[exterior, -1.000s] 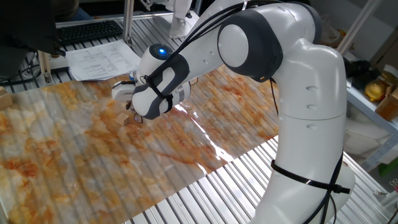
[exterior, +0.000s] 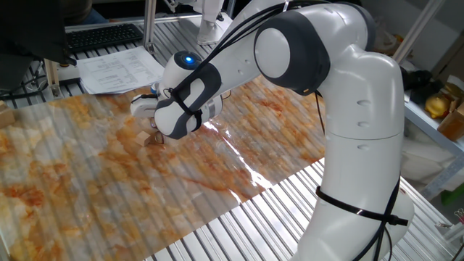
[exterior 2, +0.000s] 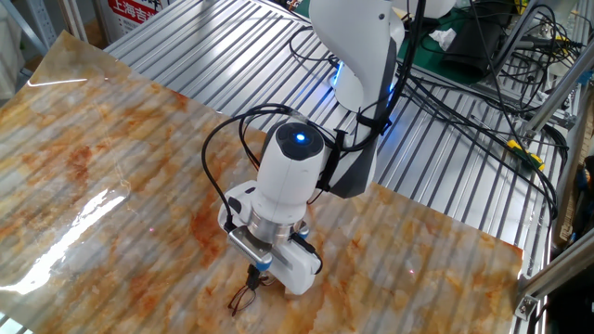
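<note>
A small tan block (exterior: pixel 143 138) lies on the marbled sheet in exterior view 1, just beside the lower end of my arm. My gripper (exterior 2: pixel 263 280) points down close over the sheet. A dark piece with thin wire loops (exterior 2: pixel 243 295) shows below the hand in exterior view 2; a thin dark loop (exterior: pixel 160 137) also shows beside the block in the other view. The hand and wrist hide most of the fingers, so their opening and anything between them cannot be made out. I cannot pick out the block clearly in exterior view 2.
Wide areas of the marbled sheet (exterior: pixel 80 192) are clear. Papers (exterior: pixel 119 70) and a keyboard (exterior: pixel 104 37) lie beyond its far edge. Another tan object (exterior: pixel 6 114) sits at the left border. Loose black cables (exterior 2: pixel 497 153) cross the slatted table at right.
The thin dark loop beside the block has shifted slightly and looks more angular. The arm and the block show no clear movement.
</note>
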